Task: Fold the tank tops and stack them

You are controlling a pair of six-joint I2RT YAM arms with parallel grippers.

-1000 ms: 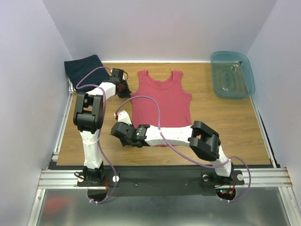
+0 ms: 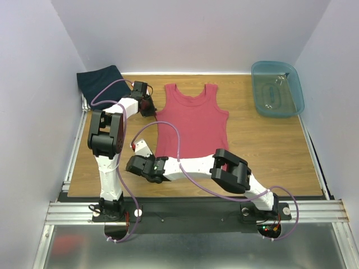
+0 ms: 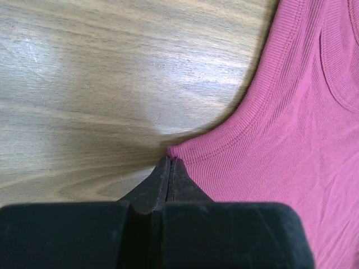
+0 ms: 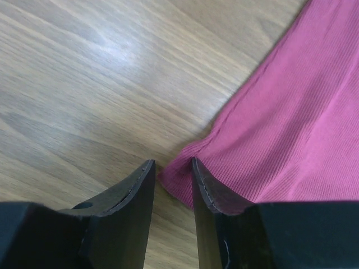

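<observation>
A pink tank top [image 2: 192,123] lies spread on the wooden table, straps toward the back. My left gripper is shut at the tank top's left armhole edge [image 3: 224,137], where the fabric meets its fingertips; whether any cloth is between them is hard to tell. My right gripper is part open over the lower left corner of the tank top [image 4: 185,182], a fold of cloth lying between and under its fingertips. In the top view the right arm hides much of the hem.
A folded dark navy cloth [image 2: 98,84] lies at the back left. An empty clear teal bin [image 2: 280,115] stands at the back right. Bare table [image 2: 269,151] shows to the right of the tank top.
My right gripper and arm have moved left and toward the front edge, down to the lower left corner of the tank top. The left arm has not moved.
</observation>
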